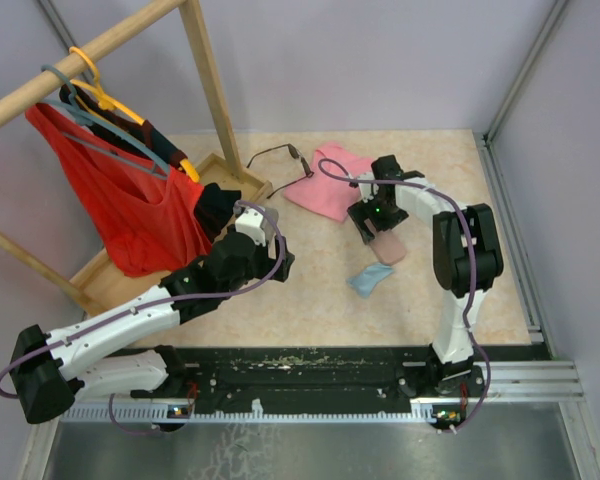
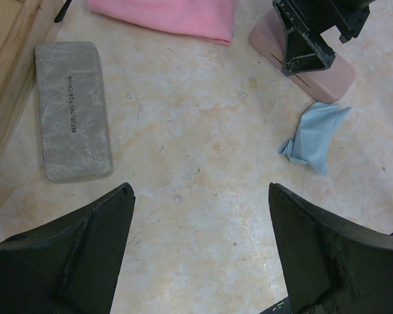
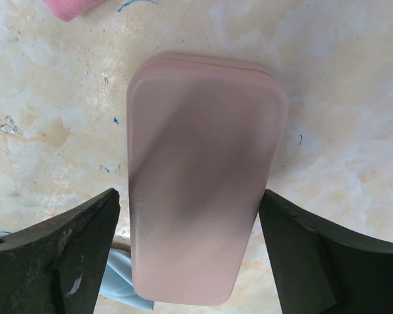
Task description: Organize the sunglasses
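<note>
Dark sunglasses [image 1: 299, 160] lie unfolded at the back of the table, one temple reaching the pink cloth. A pink glasses case [image 1: 388, 247] rests closed on the table, mostly below my right gripper [image 1: 368, 232]. In the right wrist view the case [image 3: 203, 176] extends between the open fingers, its right edge close to one fingertip; contact cannot be made out. My left gripper [image 1: 280, 262] stands open over the table with nothing between its fingers. Beside the wooden tray lies a grey case [image 2: 73, 111] with printed lettering. A light blue cloth [image 1: 370, 279] is just in front of the pink case.
A pink cloth [image 1: 330, 185] is spread at the back middle. On the left a wooden rack [image 1: 212, 85] holds a red garment [image 1: 130, 200] on hangers above its tray. Bare table [image 1: 320, 310] shows at the front middle.
</note>
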